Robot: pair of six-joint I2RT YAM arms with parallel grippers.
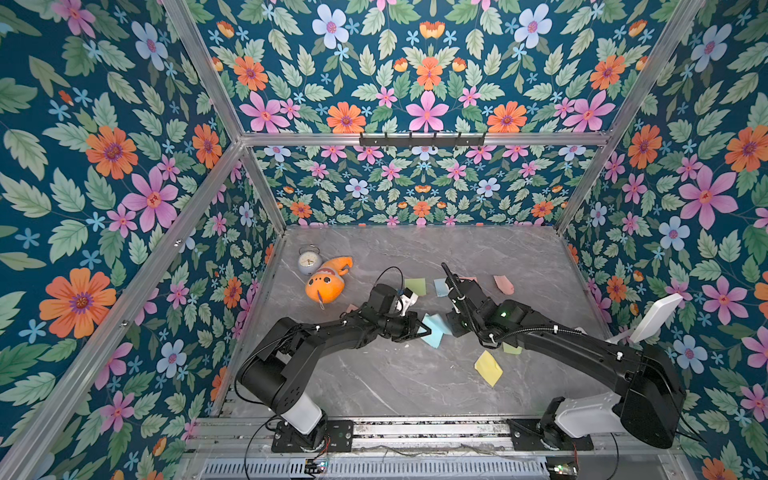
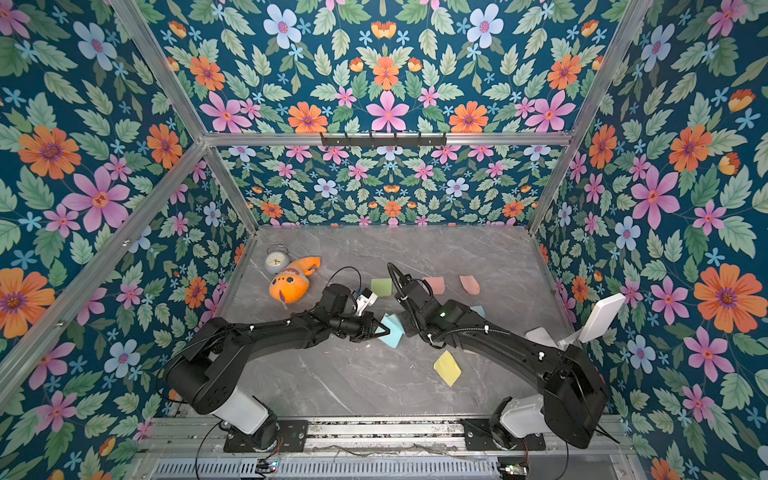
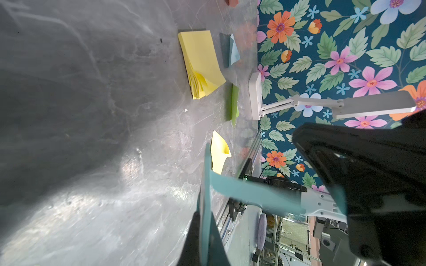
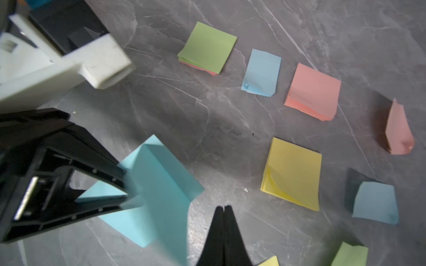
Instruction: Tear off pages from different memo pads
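My left gripper is shut on a light blue-green memo pad [image 4: 117,220] and keeps it off the table. One leaf [image 4: 162,208] of that pad bends away from the rest, blurred in the right wrist view. To its right, my right gripper has its fingertips together with nothing between them; the leaf lies outside, apart from them. In the left wrist view the leaf [image 3: 253,190] sticks out towards the black right arm. Four-square pads rest on the table: green [image 4: 208,47], blue [image 4: 262,71], pink [image 4: 314,90] and yellow [image 4: 292,173].
Loose curled sheets lie farther right: a pink sheet [image 4: 398,130], a blue sheet [image 4: 376,202], a green sheet [image 4: 350,255] and a yellow sheet [image 1: 488,368]. An orange toy [image 1: 325,283] and a clock [image 1: 309,260] stand back left. The front left table is bare.
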